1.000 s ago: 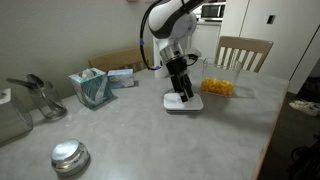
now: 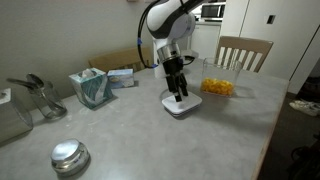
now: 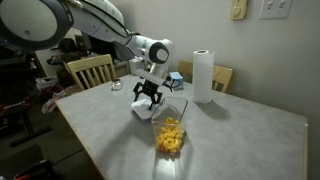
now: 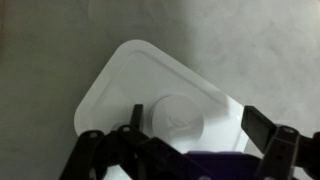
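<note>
A white lid [image 4: 130,85] with rounded corners fills the middle of the wrist view, a round raised or sunken disc [image 4: 178,120] at its centre. My gripper is open above it, one finger to each side of the disc; whether the fingers touch the lid cannot be told. In exterior view 1 the lid [image 2: 172,108] is on the table below the gripper [image 2: 181,96], looking slightly tilted. A clear container of yellow pieces [image 2: 218,88] stands just to the right. Exterior view 2 shows these yellow pieces [image 3: 168,138] nearer the camera.
A paper towel roll [image 3: 203,77] stands behind the container. A green-white carton [image 2: 91,88], a utensil holder [image 2: 43,98] and a silver round object [image 2: 70,157] occupy the left of the table. The front middle is clear.
The lid lay flatter earlier and has shifted slightly, now looking tilted beneath the fingers. My arm has moved only a little, the gripper slightly to the left.
</note>
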